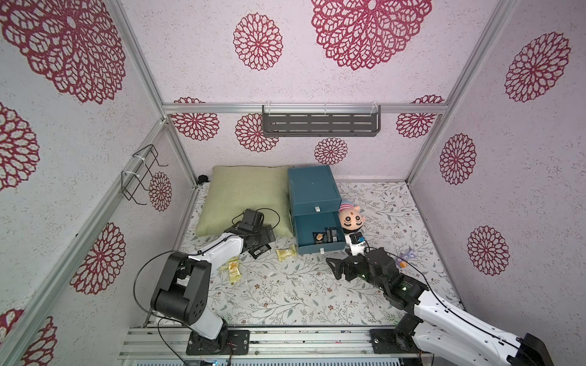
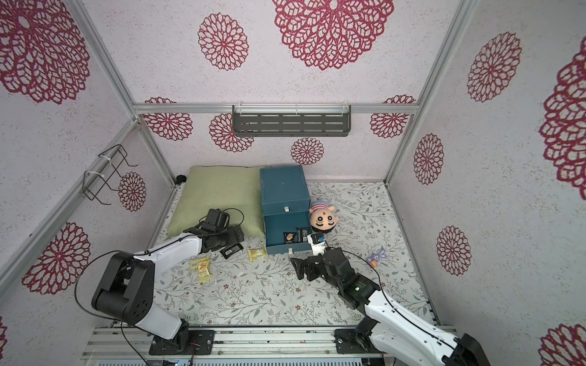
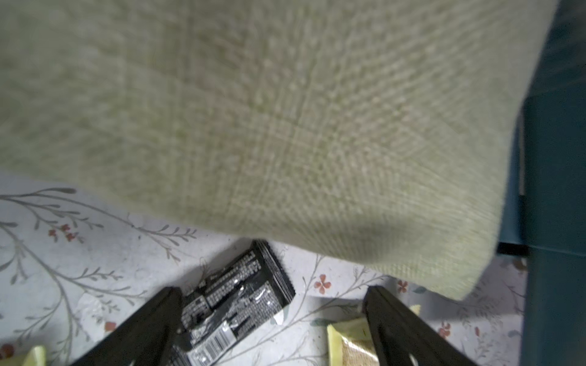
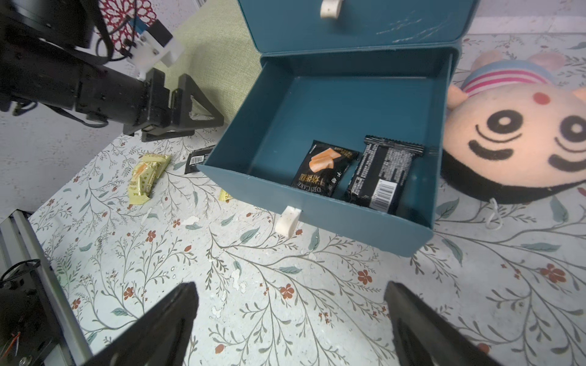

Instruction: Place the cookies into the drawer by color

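The teal drawer is pulled out, and two black cookie packets lie in its front right part. Another black packet rests on the floor in front of the cushion. Above it my left gripper hangs open, fingers on either side and apart from it. Yellow packets lie on the floor: one packet by the drawer's left front corner, others further left. My right gripper stands open over bare floor in front of the drawer, nothing between its fingers.
A green cushion lies left of the drawer cabinet, close to my left gripper. A round-faced plush toy sits right of the drawer. A small purple-and-orange toy lies beyond my right arm. The front floor is clear.
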